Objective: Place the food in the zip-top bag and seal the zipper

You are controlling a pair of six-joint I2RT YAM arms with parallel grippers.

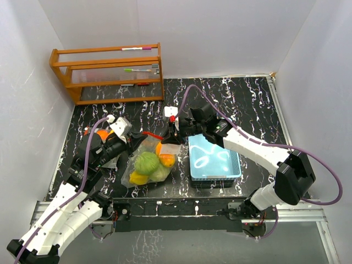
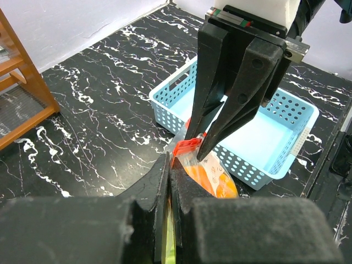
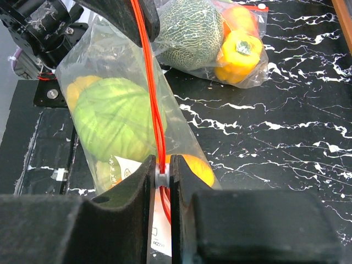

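A clear zip top bag [image 1: 131,175] holds a green melon [image 1: 146,163], a yellow item [image 1: 138,178] and orange produce [image 1: 166,159]. Its red zipper [image 3: 149,82] runs taut between the two grippers. At the left end of the zipper my left gripper is shut, pinching the red edge. My right gripper is shut on the pale grey slider [image 3: 162,179], with red strips showing above and below it. In the top view, the right gripper's fingers [image 1: 171,137] hide the slider.
Behind the left arm lies another filled bag [image 3: 190,36] with a netted melon and peppers. A light blue basket [image 1: 213,158], empty, stands right of the bag. The wooden rack [image 1: 110,65] is at the back left, and clear counter lies behind the basket.
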